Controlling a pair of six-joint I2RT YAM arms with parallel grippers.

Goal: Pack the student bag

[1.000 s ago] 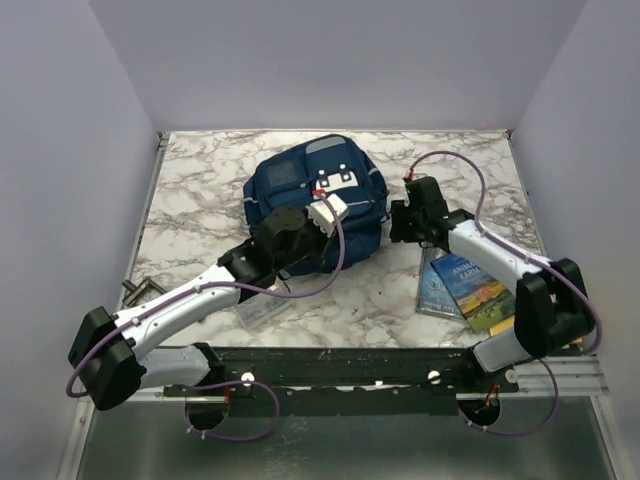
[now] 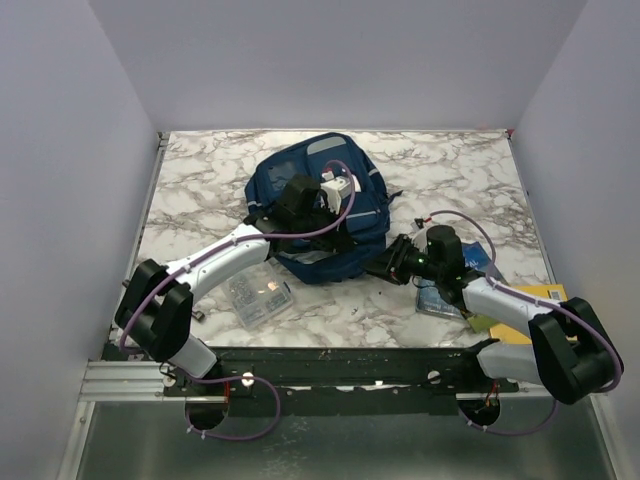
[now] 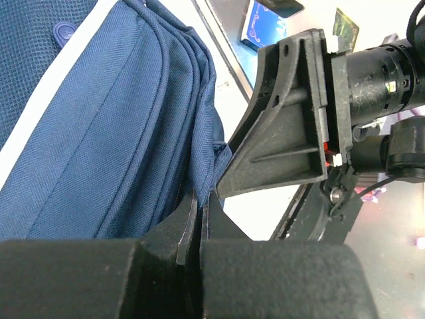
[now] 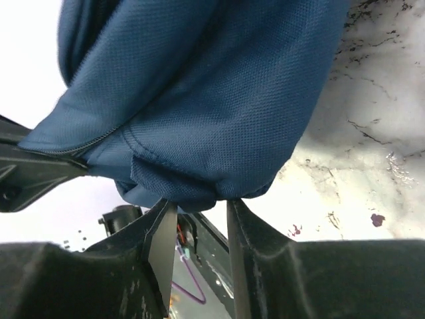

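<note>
The dark blue student bag (image 2: 367,180) lies open end toward me on the marble table. My left gripper (image 2: 345,240) reaches over its near part. In the left wrist view, its fingers are shut on a thin fold of the bag's blue cloth (image 3: 203,149). My right gripper (image 2: 383,268) is at the bag's near right edge. In the right wrist view, its fingers (image 4: 161,249) stand part open, with the lower cloth edge (image 4: 192,189) at the fingertips. The left gripper's dark finger (image 4: 33,174) touches the zipped rim there. The bag's inside is hidden.
A clear case (image 2: 258,296) lies left of the bag's mouth. On the right, partly under my right arm, are a blue book (image 2: 436,302), a green one (image 2: 480,323) and a yellow one (image 2: 512,334). Bare table shows at the back right.
The left gripper moved forward onto the bag's near part and shut. The right gripper came toward the front and left, to the bag's edge. The bag's near edge now bulges forward.
</note>
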